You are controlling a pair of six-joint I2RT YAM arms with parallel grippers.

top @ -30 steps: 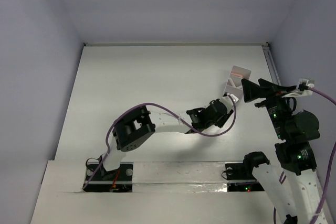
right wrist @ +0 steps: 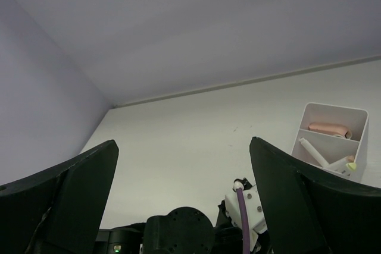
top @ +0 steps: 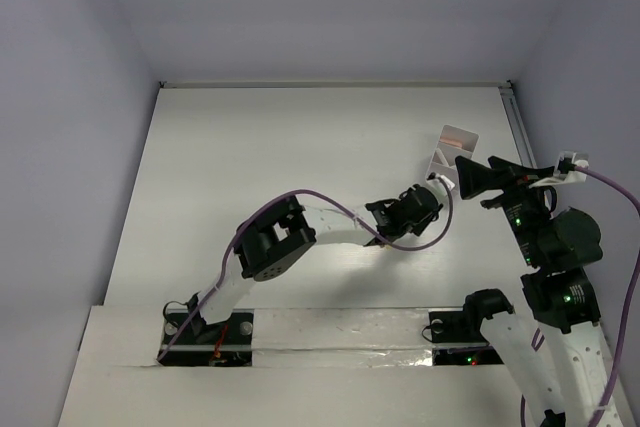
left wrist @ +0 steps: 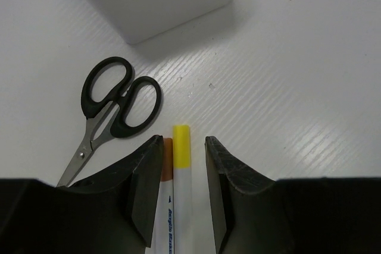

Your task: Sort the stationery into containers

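In the left wrist view two white markers lie side by side, one with an orange end, one with a yellow end. The fingers of my left gripper stand a little apart on either side of them. A gap shows beside the yellow-ended marker; whether the pads grip either one is unclear. Black-handled scissors lie beyond the left finger. A white two-part container holds a pinkish item in its far part and white sticks in its near part. My right gripper is open and empty.
The container's wall rises just past the scissors. My right gripper hangs near the container, close to the left one. Much of the white table is bare toward the left and back.
My left arm has moved slightly further right toward the container. The right arm has shifted only a little.
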